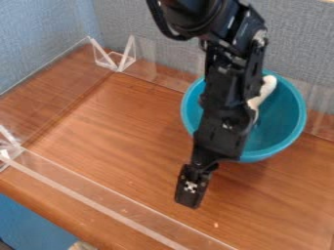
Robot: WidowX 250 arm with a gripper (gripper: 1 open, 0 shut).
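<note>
My black gripper (pixel 196 181) reaches down low over the wooden floor, in front of a turquoise bowl (pixel 280 122). The arm hides much of the bowl's middle and left part. A white object (pixel 267 86) shows at the bowl's back, behind the arm; what it is, I cannot tell. My fingertips are dark and small, with no object visible in them.
The wooden floor (pixel 104 137) is clear to the left. Clear plastic walls with white brackets (pixel 115 56) edge it at the back and left. Grey padded walls stand behind.
</note>
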